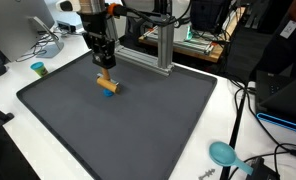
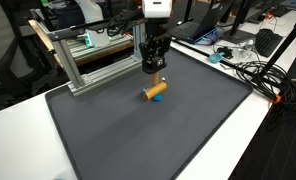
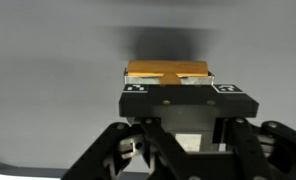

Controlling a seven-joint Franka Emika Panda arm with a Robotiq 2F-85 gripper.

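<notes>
A wooden mallet (image 1: 108,85) hangs head-down from my gripper (image 1: 105,67), which is shut on its upright handle. In the second exterior view the mallet's cylindrical head (image 2: 155,90) lies crosswise beneath the gripper (image 2: 156,71). A small blue object (image 1: 108,94) is on the dark mat, right by the head and partly hidden by it; whether they touch I cannot tell. From the wrist, the wooden head (image 3: 168,68) shows just beyond the black fingers (image 3: 148,100), and no blue object is visible there.
The dark grey mat (image 1: 138,125) is otherwise bare around the mallet. A silver-grey metal frame (image 2: 108,77) stands at its back edge. A green-blue cup (image 1: 39,69) sits beyond the mat's left edge, and a turquoise round object (image 1: 224,154) lies at the front right.
</notes>
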